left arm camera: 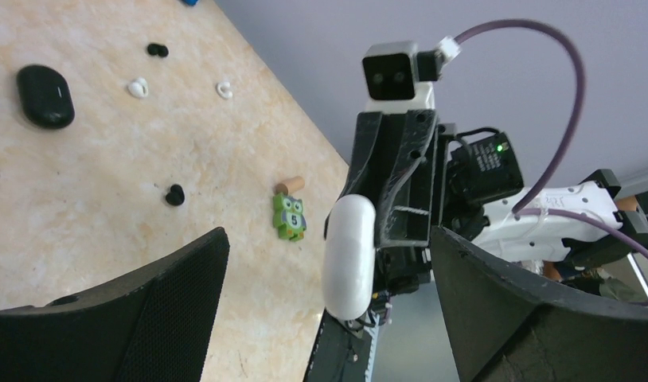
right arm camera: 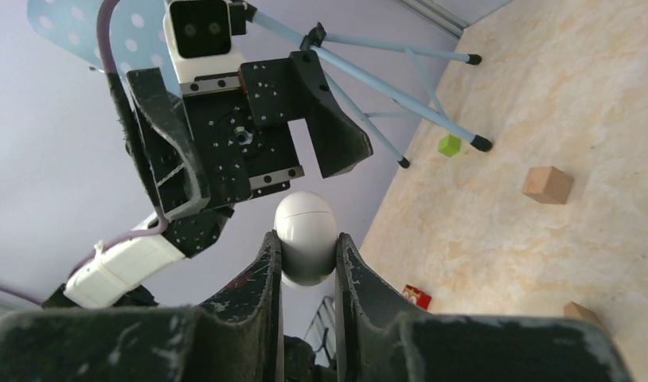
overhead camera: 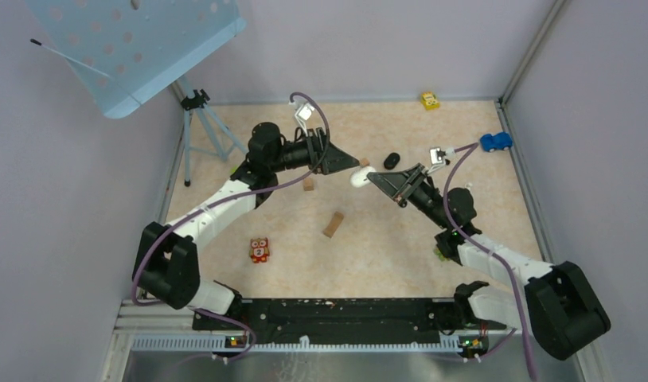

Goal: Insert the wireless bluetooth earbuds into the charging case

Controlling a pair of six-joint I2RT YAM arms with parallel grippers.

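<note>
In the right wrist view, a white charging case (right arm camera: 306, 239), rounded and seemingly closed, with a seam near its top, is pinched between the fingertips of my right gripper (overhead camera: 374, 176), clear of the table. My left gripper (overhead camera: 349, 161) stands open just up and left of the case, with nothing between its wide-spread fingers (left arm camera: 173, 298). Two white earbuds (left arm camera: 138, 87) and two black earbuds (left arm camera: 175, 195) lie loose and apart on the table in the left wrist view. A black case (left arm camera: 45, 95) lies to their left.
Wooden blocks (overhead camera: 333, 224) and a red owl block (overhead camera: 259, 250) lie on the left half of the table. A blue toy car (overhead camera: 496, 142) and a yellow toy (overhead camera: 430, 100) sit towards the back right. The tripod (overhead camera: 199, 119) stands back left.
</note>
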